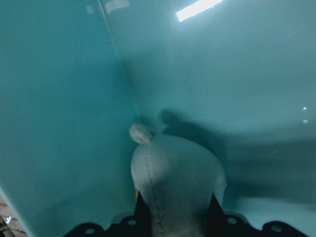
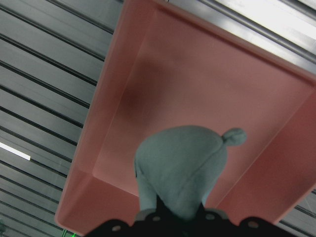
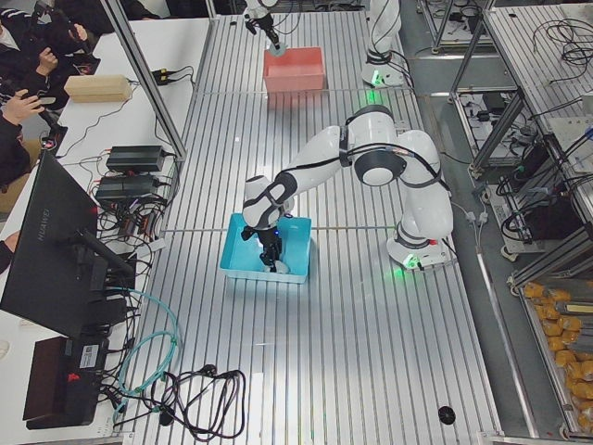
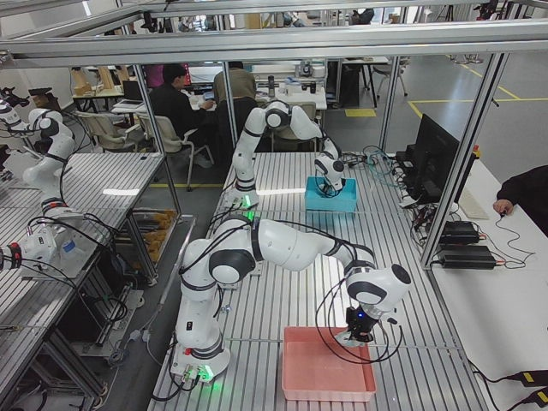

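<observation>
A pale plush toy (image 1: 175, 173) lies in the blue bin (image 3: 236, 269); my left gripper reaches down into that bin with the toy between its fingers. A second pale plush toy (image 2: 180, 163), with a small round nub, is held in my right gripper above the pink bin (image 2: 207, 79). In the camera right view, the right gripper (image 4: 358, 330) hangs over the far part of the pink bin (image 4: 328, 385).
Slatted metal table (image 3: 343, 306) around both bins is mostly clear. A monitor (image 3: 51, 241), power units and cables run along one side; coiled cables (image 3: 199, 399) lie at the near end.
</observation>
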